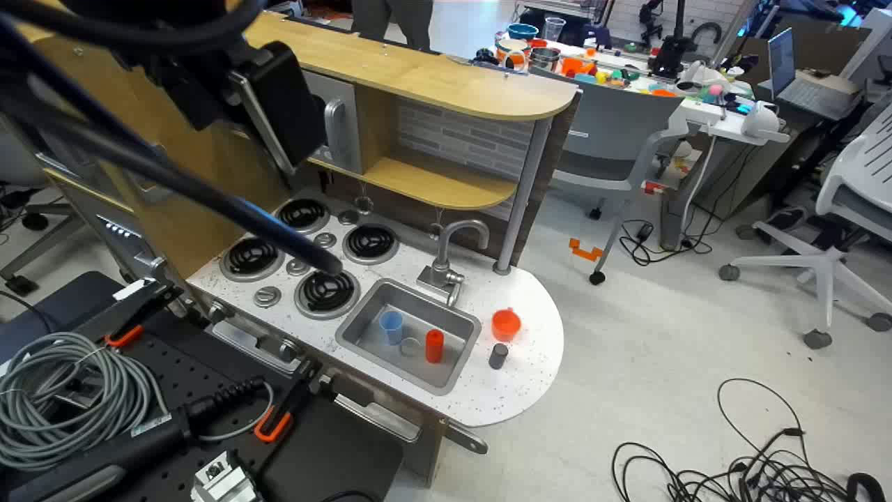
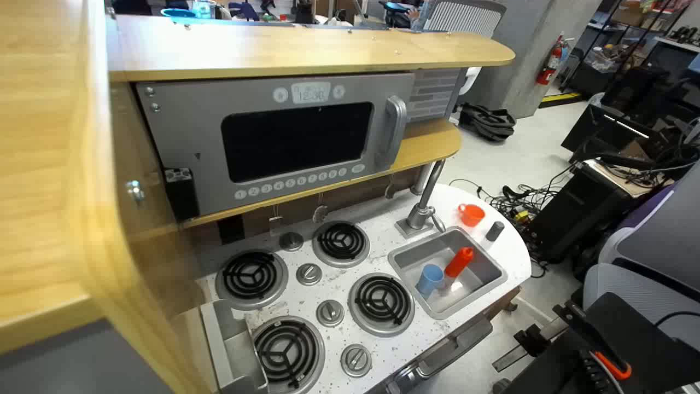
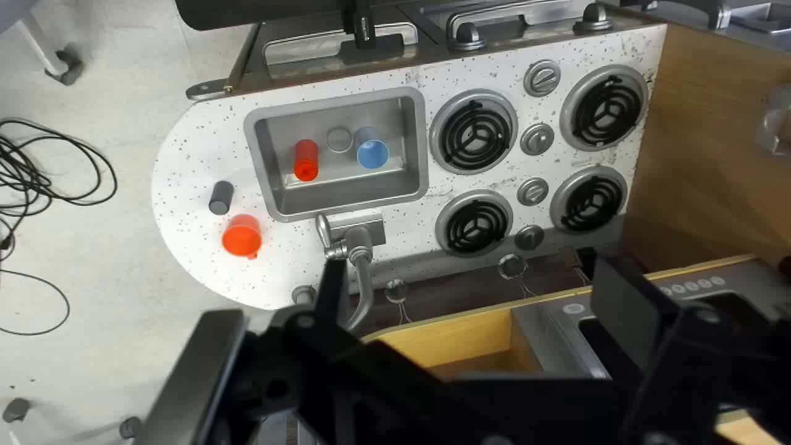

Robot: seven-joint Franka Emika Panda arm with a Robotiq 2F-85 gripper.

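Observation:
My gripper hangs high above the toy kitchen. Its dark fingers stand wide apart in the wrist view, open, with shelf, counter, sink, burners and floor visible beyond them. Inside the grey sink (image 3: 278,204) are a blue cup (image 3: 372,153) and a red bottle (image 3: 305,161), slightly apart, both well clear of the fingers. An orange-red cup (image 3: 241,236) and a small dark grey cylinder (image 3: 220,198) rest on the white counter (image 1: 529,393) beside the sink. In exterior view 1 part of the dark arm (image 1: 288,104) fills the upper left; its fingertips cannot be made out.
A curved faucet (image 1: 462,227) rises behind the sink. The upper shelf (image 1: 451,188) and the microwave (image 2: 197,138) overhang the back of the counter. Several black burners (image 2: 341,243) with knobs lie left of the sink in exterior view 2. The rounded counter end has free room.

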